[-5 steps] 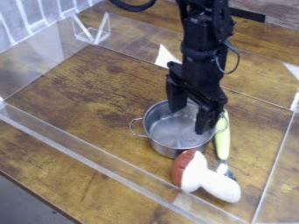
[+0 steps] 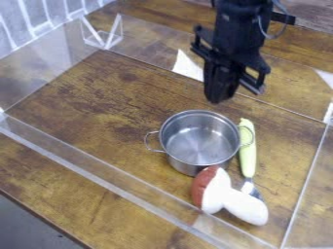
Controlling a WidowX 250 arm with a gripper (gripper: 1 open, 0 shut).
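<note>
The black gripper (image 2: 220,86) hangs above and behind a steel pot (image 2: 198,141), clear of its rim, shut with nothing visible between its fingers. The pot has wire handles at the sides and looks empty. In front of it lies a white object with a red-brown end (image 2: 228,198), like a toy mushroom. A pale green long item (image 2: 246,146), possibly a utensil or vegetable with a metal end, lies along the pot's right side.
Clear low walls (image 2: 78,154) enclose the wooden work surface (image 2: 78,107). The left half of the surface is free. A white bracket-like piece (image 2: 101,29) stands at the back left.
The gripper has risen up out of the pot to above and behind it. The pot and other objects look unmoved.
</note>
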